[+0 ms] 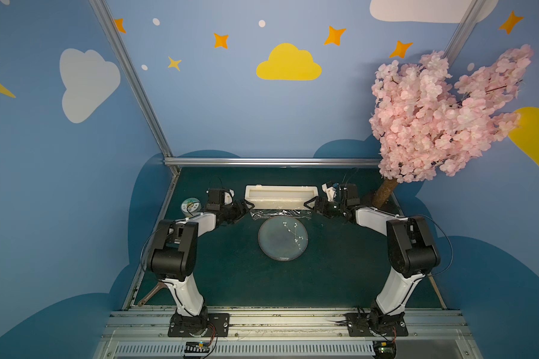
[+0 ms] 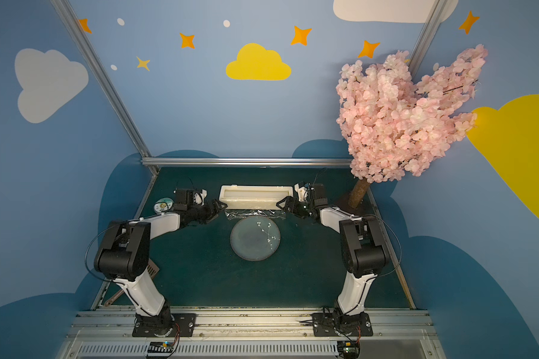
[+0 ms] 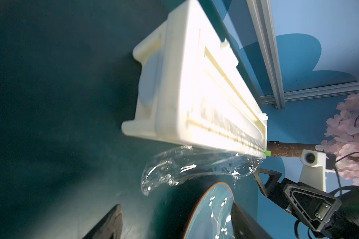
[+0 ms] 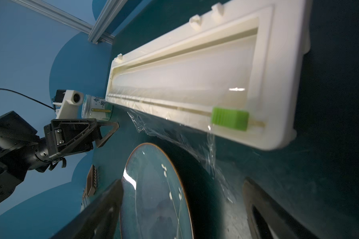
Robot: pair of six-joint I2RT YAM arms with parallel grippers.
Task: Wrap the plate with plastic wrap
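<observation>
A round blue-grey plate point(image 1: 275, 239) with a white blossom pattern lies flat in the middle of the table, uncovered. Just behind it stands the white wrap dispenser point(image 1: 281, 204) with a green slider point(image 4: 229, 118). A crumpled strip of clear plastic wrap point(image 3: 195, 163) hangs from its front edge toward the plate. By the dispenser's left end, my left gripper has its fingers apart and nothing between them. My right gripper stands open at the other end, its fingers also empty. In the right wrist view the wrap's loose corner hangs in front of the right fingers.
A round tin point(image 1: 190, 207) stands at the back left, beside the left arm. A brown slotted utensil point(image 2: 118, 293) lies at the front left. The blossom tree's trunk point(image 1: 384, 194) rises at the back right. In front of the plate the table is clear.
</observation>
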